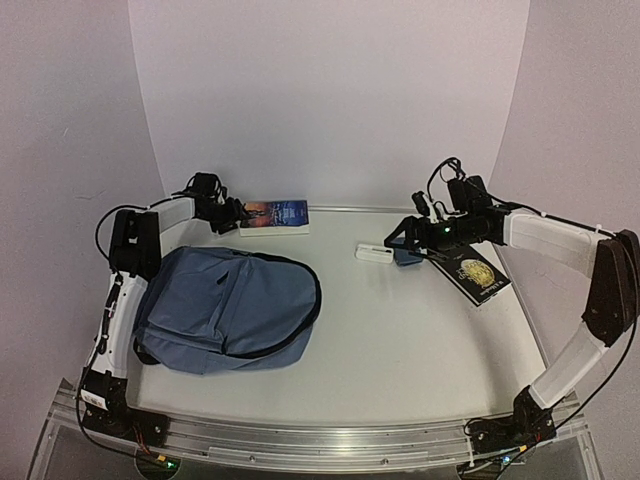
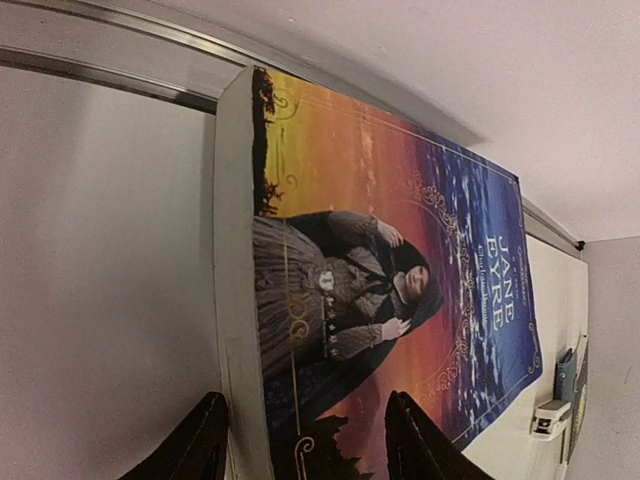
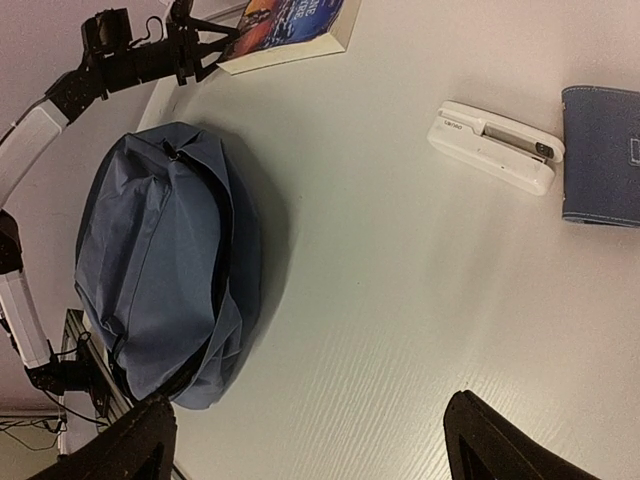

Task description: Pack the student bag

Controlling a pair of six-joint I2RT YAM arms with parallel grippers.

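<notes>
A thick Jane Eyre book [image 1: 280,215] lies flat by the back wall. In the left wrist view, the book's cover [image 2: 370,270] and pale side face up toward the camera. My left gripper is open at the book's left end, one finger outside the pale side and the other over the cover; contact cannot be made out. The blue-grey bag [image 1: 230,310] rests on the front left of the table. Over the right side, my right gripper stands wide open with nothing between its fingers.
A white stapler-like item [image 3: 495,150] lies beside a blue pouch [image 3: 605,150], below and ahead of the right gripper. Farther right is a black book [image 1: 472,272], partly covered by the right arm. The middle and front of the table [image 1: 410,350] are otherwise clear.
</notes>
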